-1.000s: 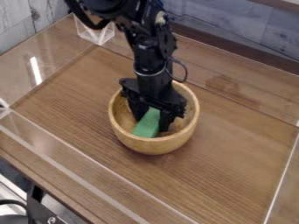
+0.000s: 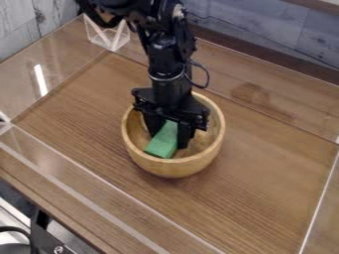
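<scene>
A round yellow-tan bowl sits in the middle of the wooden table. Inside it lies a green object. The black gripper comes down from above into the bowl, at the upper end of the green object, and looks shut on it, though the fingertips are partly hidden in shadow.
The wooden table is clear to the left and right of the bowl. A grey wall runs along the back, and a clear plastic piece stands at the back left. Black cables show at the bottom left corner.
The gripper has risen slightly and shifted a little to the left. The green object in the bowl has moved slightly upward in the view with it.
</scene>
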